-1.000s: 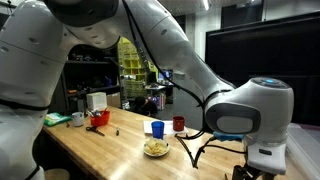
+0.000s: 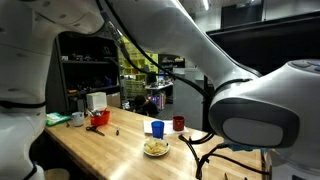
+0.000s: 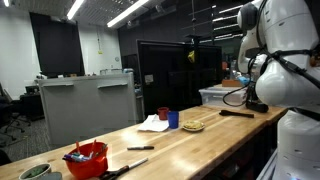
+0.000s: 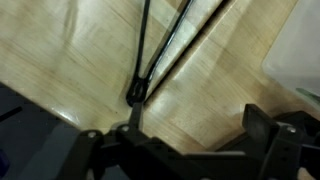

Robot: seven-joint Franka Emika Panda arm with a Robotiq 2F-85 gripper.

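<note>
In the wrist view, my gripper stands open, its dark fingers far apart at the lower left and lower right, with bare tabletop between them. Ahead of the left finger point(image 4: 125, 145) lies a black tong-like tool point(image 4: 137, 90), two thin arms running up from a rounded joined end. That end sits close to the left fingertip; whether they touch I cannot tell. The gripper's fingers are out of frame in exterior view 1, where the white arm point(image 2: 255, 105) fills the right side.
A pale container point(image 4: 298, 55) stands at the wrist view's right edge. Farther off on the table point(image 2: 115, 150) are a plate with yellow food point(image 2: 156, 147), a blue cup point(image 2: 158, 128), a red mug point(image 2: 179, 123) and a red container point(image 3: 88, 160) of utensils. The table's front middle is clear.
In exterior view 1 the arm's end has moved right and down, growing larger toward the camera, and the gripper has left the frame. The tableware has not moved.
</note>
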